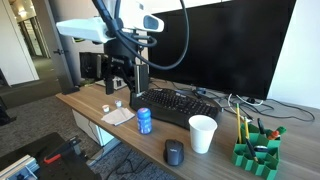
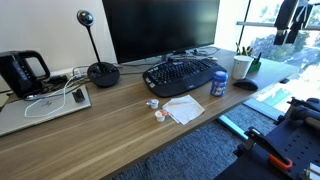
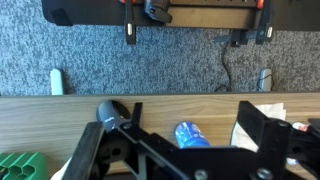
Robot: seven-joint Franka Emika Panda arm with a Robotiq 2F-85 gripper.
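My gripper is open, with nothing between its fingers. It hangs well above the front edge of the wooden desk (image 3: 60, 107), as exterior view 1 also shows. A blue can (image 1: 145, 121) stands upright on the desk, and in the wrist view the same can (image 3: 190, 134) lies below the gap, partly hidden by the gripper. To its right are a black mouse (image 1: 174, 152) and a white cup (image 1: 202, 133). A white sheet (image 2: 184, 109) lies flat to the can's left, with small white pieces (image 2: 160, 115) beside it.
A green holder (image 1: 256, 154) with pens and tools stands at the right. Behind the can sit a black keyboard (image 1: 178, 105) and a large monitor (image 1: 225, 45). A kettle (image 2: 24, 70) and webcam (image 2: 97, 45) are farther left. The near-left desktop is bare.
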